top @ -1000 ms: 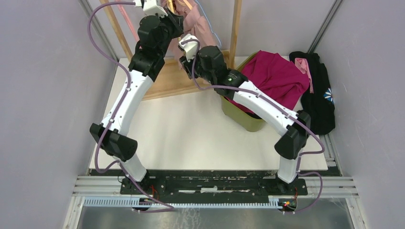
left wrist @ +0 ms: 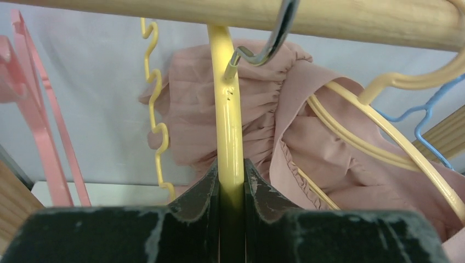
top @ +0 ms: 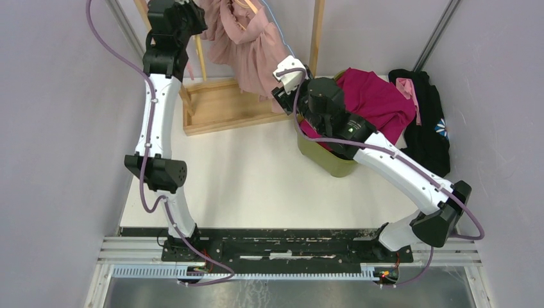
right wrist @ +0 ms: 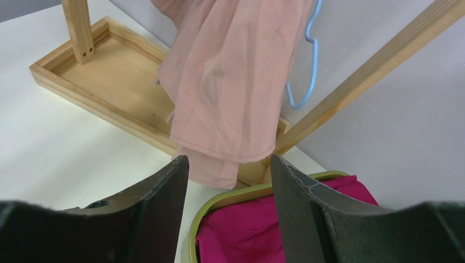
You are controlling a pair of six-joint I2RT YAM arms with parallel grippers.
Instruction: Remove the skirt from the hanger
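A pink skirt (top: pixel 253 54) hangs on the rack, draped over tan hangers in the left wrist view (left wrist: pixel 406 148); its lower part (right wrist: pixel 225 93) fills the middle of the right wrist view. My left gripper is shut on a yellow hanger (left wrist: pixel 227 115) beneath the wooden rail (left wrist: pixel 356 19), with the skirt behind it. My right gripper stands open just in front of and below the skirt's hem, above the green bin, with nothing between its fingers.
The rack's wooden base (top: pixel 212 125) stands at the back. A green bin (top: pixel 333 167) of magenta cloth and a dark garment (top: pixel 426 147) lie to the right. The white table's front middle is clear. Pink and blue hangers hang nearby.
My left arm has moved leftward with the hanger it grips. My right gripper has drawn back to the right, and more of the skirt shows in the top view.
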